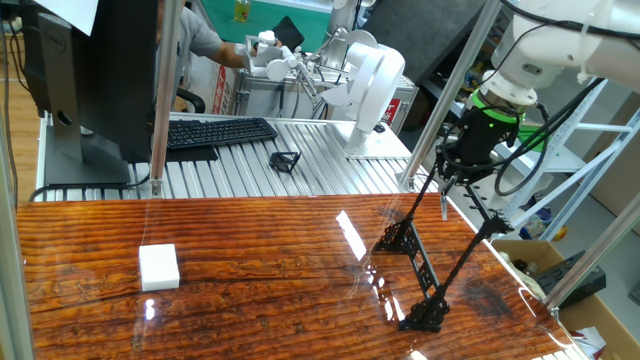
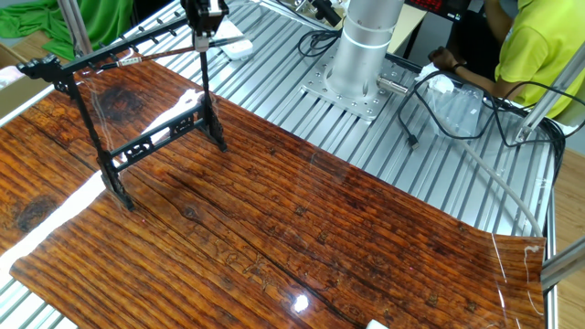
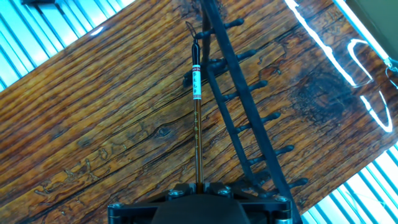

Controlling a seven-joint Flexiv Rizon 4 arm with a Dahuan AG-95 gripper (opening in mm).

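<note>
A brown calligraphy brush (image 3: 198,124) with a pale label and a black end runs out from my gripper, which is shut on it. A thin cord loop (image 3: 190,28) shows at the brush's far end, left of the rack's beam and apart from it in the wrist view. The black brush rack (image 1: 425,270) stands upright on the wooden table, its top bar lined with pegs. In exterior view 2 the brush (image 2: 155,56) lies roughly level near the rack's top bar (image 2: 128,43), with the gripper (image 2: 203,38) at the bar's right end. Whether brush and rack touch, I cannot tell.
A white block (image 1: 158,267) sits on the left of the wooden table (image 1: 260,240). Between block and rack the wood is clear. Metal frame posts (image 1: 166,90) rise around the table, and a keyboard (image 1: 220,133) lies behind it.
</note>
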